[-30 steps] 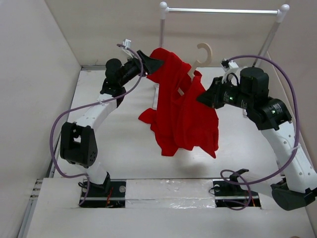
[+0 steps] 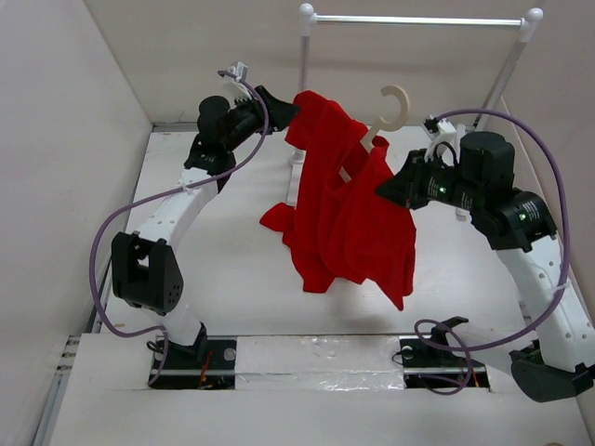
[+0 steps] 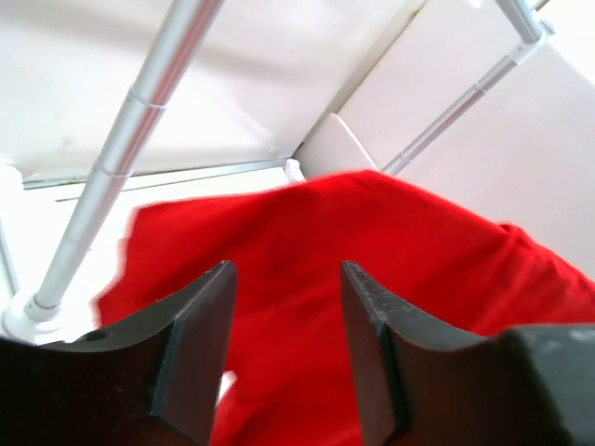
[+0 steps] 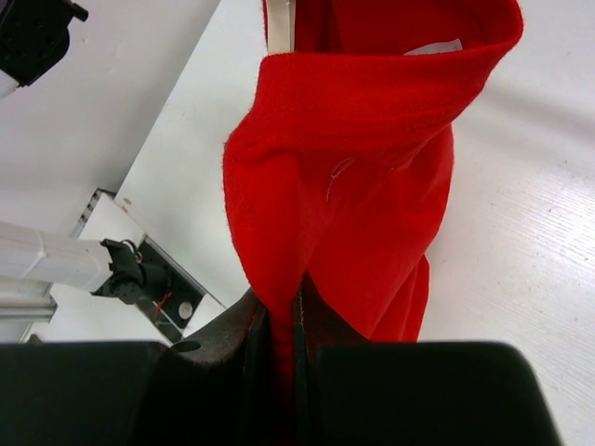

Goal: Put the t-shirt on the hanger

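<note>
The red t-shirt (image 2: 325, 214) hangs in folds between both arms, with the cream hanger (image 2: 398, 102) partly inside it, its hook sticking out at the top. My left gripper (image 2: 286, 111) is at the shirt's upper left corner; in the left wrist view its fingers are parted in front of the red cloth, and whether they touch it is unclear. My right gripper (image 2: 394, 193) is shut on the shirt, whose bunched cloth runs into its fingers in the right wrist view, below the hanger's strip.
A white rack with a top rail (image 2: 418, 20) and two uprights stands at the back. The white floor (image 2: 195, 279) is clear left of and below the shirt. Walls close in at both sides.
My right gripper has moved slightly right, drawing shirt and hanger with it. My left gripper has moved slightly left and up.
</note>
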